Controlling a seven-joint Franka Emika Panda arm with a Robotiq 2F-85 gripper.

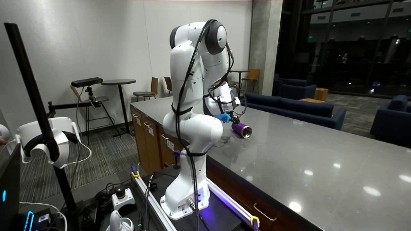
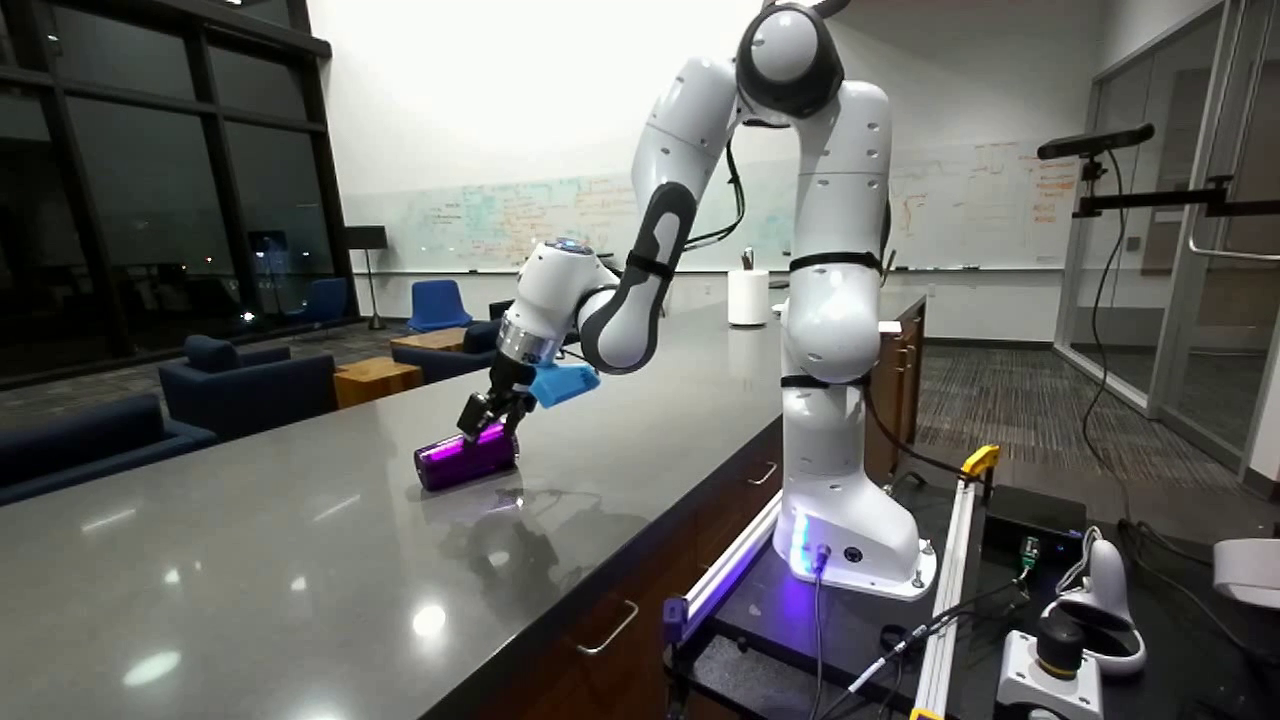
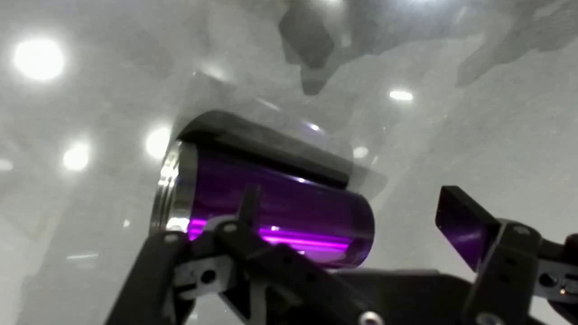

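A shiny purple cup lies on its side on the grey counter, its silver mouth facing the viewer's right. In exterior view 2 the same cup lies under my gripper, which slants down to its closed end. The wrist view has the cup across the middle, silver rim at left. My gripper is open there, with its fingers wide apart. The left one overlaps the cup's body in the picture, and the right one stands clear beyond the closed end. Whether either touches the cup, I cannot tell.
The counter around and in front of the cup is clear. A white container with upright items stands at the counter's far end. A blue piece is fixed near my wrist.
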